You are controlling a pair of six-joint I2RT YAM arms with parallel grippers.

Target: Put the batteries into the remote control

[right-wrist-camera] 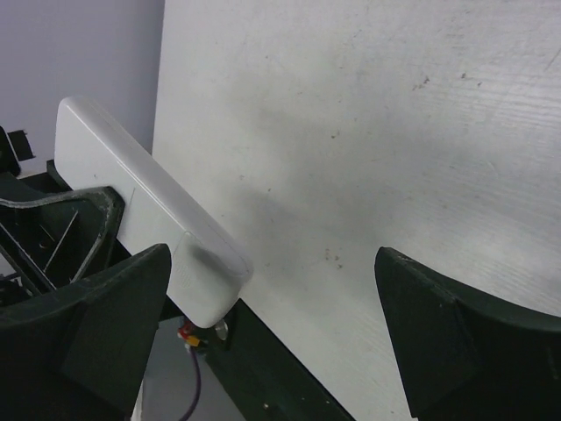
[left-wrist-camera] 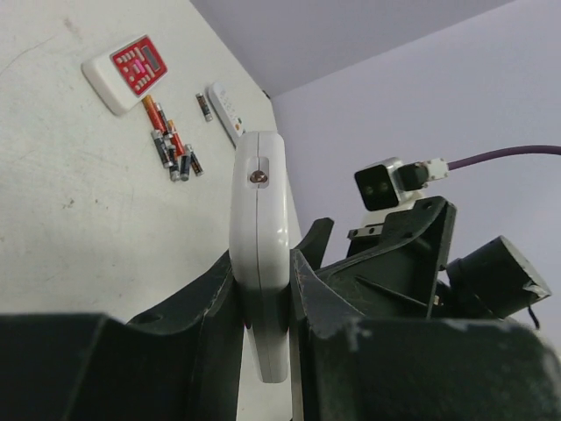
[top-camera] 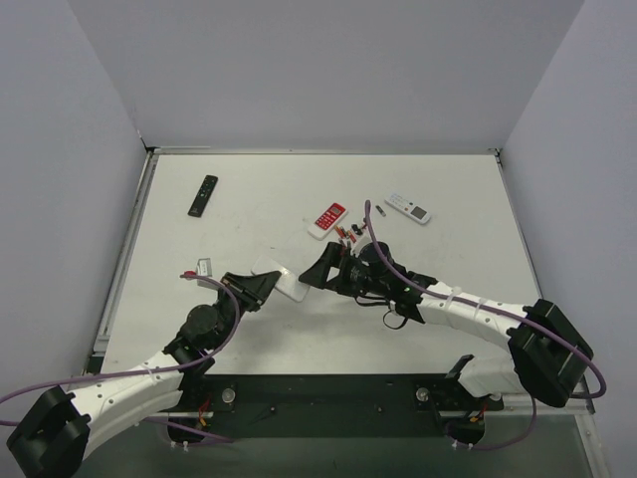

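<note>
Held on edge between the fingers of my left gripper [top-camera: 269,281] is a white remote [left-wrist-camera: 259,206]. Its narrow side and end, with a seam and a small dark spot, face the left wrist camera. In the right wrist view a broad plain white face of the remote [right-wrist-camera: 145,193] shows at left. My right gripper [top-camera: 320,267] is open close beside it, nothing between its fingers. Several loose batteries [left-wrist-camera: 171,145], some orange and some dark, lie in a cluster on the table. One more battery [left-wrist-camera: 204,107] lies apart. The battery compartment cannot be made out.
A red-faced white remote [top-camera: 328,219] lies behind the batteries. Another white remote [top-camera: 408,207] is at the back right, and a black remote [top-camera: 203,195] at the back left. The table [top-camera: 159,289] is clear on the far right and at the front.
</note>
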